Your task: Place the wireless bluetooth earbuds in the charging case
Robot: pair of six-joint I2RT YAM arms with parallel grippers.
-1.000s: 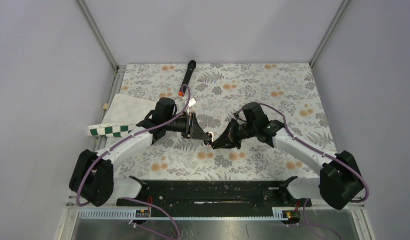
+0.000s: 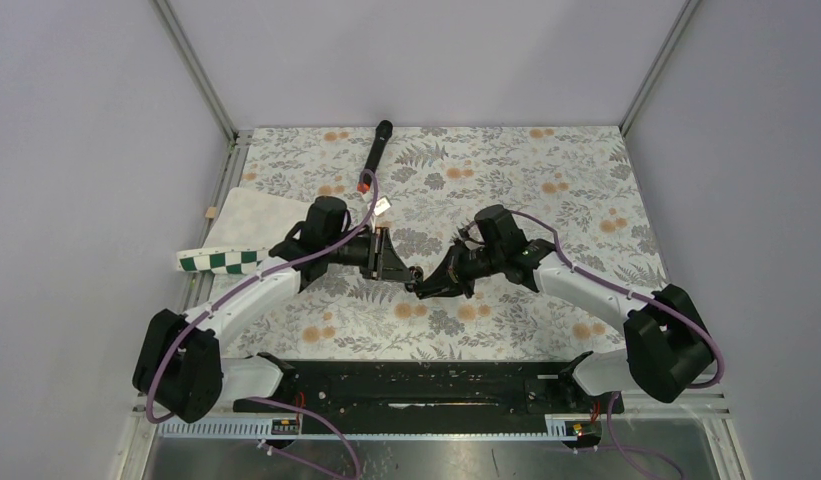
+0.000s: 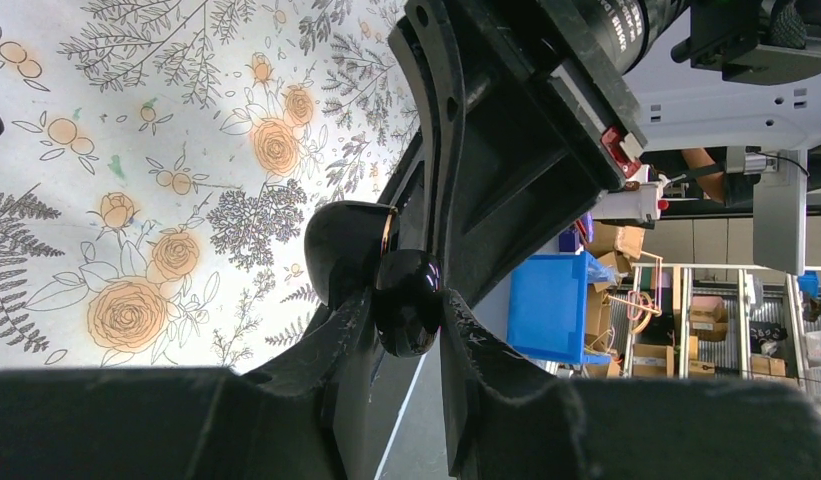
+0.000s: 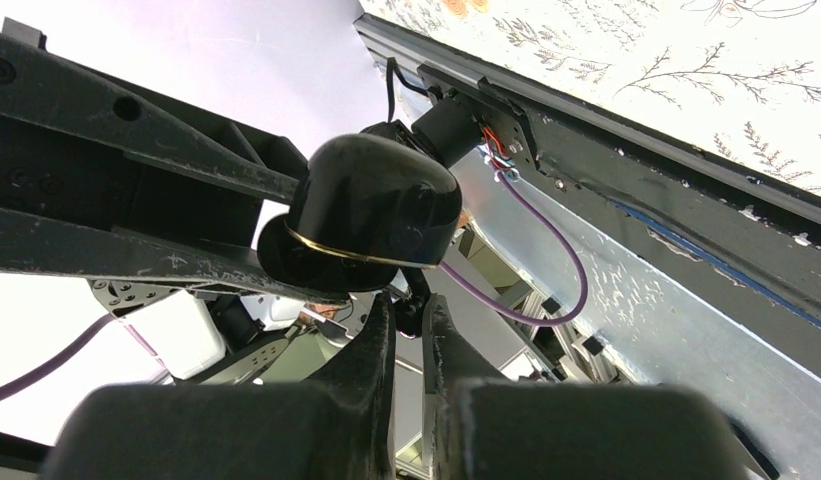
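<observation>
Both grippers meet in mid-air above the table's centre. In the right wrist view the black charging case (image 4: 371,200), with a gold rim, is in the fingers of my left gripper (image 2: 406,275). My right gripper is shut on a small black earbud just below the case. In the left wrist view a glossy black piece (image 3: 406,300) sits between my left gripper's fingertips, in front of another rounded black part (image 3: 341,250) with a gold edge; the right gripper's body fills the area behind them.
A black microphone (image 2: 376,150) lies at the back of the floral table (image 2: 586,170). A white pad (image 2: 246,215) and a green-white striped item (image 2: 226,260) lie at the left. The back right is clear.
My right arm has shifted slightly left, toward the left gripper and case. The left arm has moved very slightly leftward.
</observation>
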